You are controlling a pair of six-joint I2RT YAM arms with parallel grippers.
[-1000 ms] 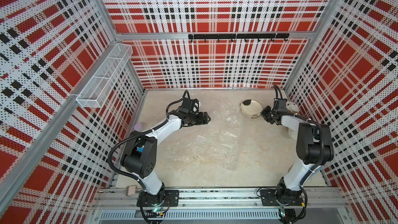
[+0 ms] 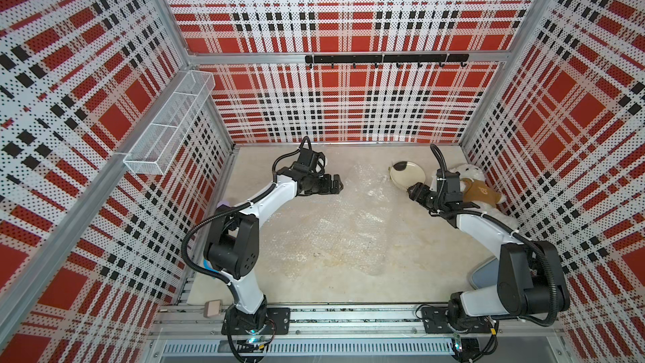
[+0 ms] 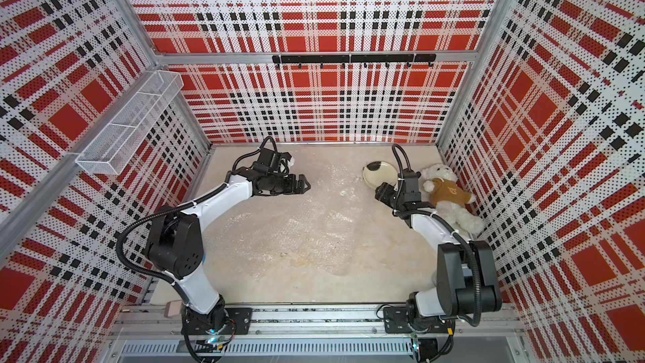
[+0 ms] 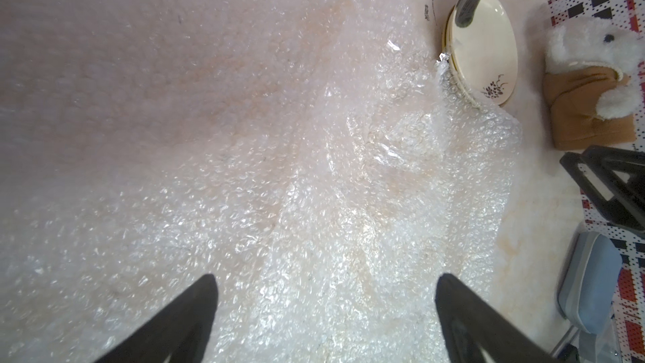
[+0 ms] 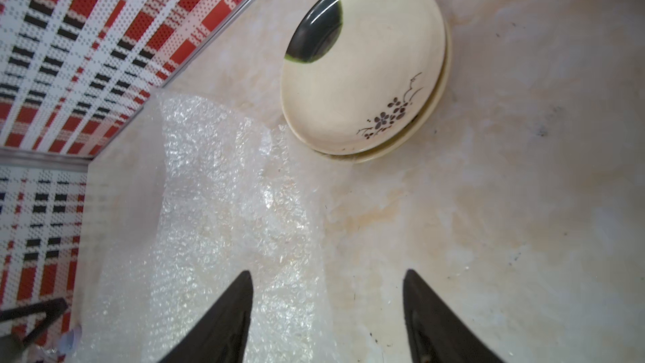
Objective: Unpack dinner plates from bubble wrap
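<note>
Two cream plates, one stacked on the other, lie at the back right; the upper plate (image 5: pixel 366 60) has a dark patch and a floral sprig. Bubble wrap (image 4: pixel 282 195) is spread flat over the middle and left of the table, its edge meeting the plates' left side. My left gripper is open over the wrap, nothing between its fingers. Close to the plates' near right side, my right gripper stands with its fingers apart and nothing between them. In the top left view the right gripper covers part of the plates' edge.
A teddy bear (image 3: pixel 446 191) in a brown shirt sits by the right wall, beside the right arm. A grey-blue container (image 4: pixel 591 282) stands at the front right. A white wire basket (image 2: pixel 171 121) hangs on the left wall.
My right gripper has shifted left, and its arm has swung toward the front right, uncovering more of the bear. The left gripper has moved only slightly. Plates and wrap are unmoved.
</note>
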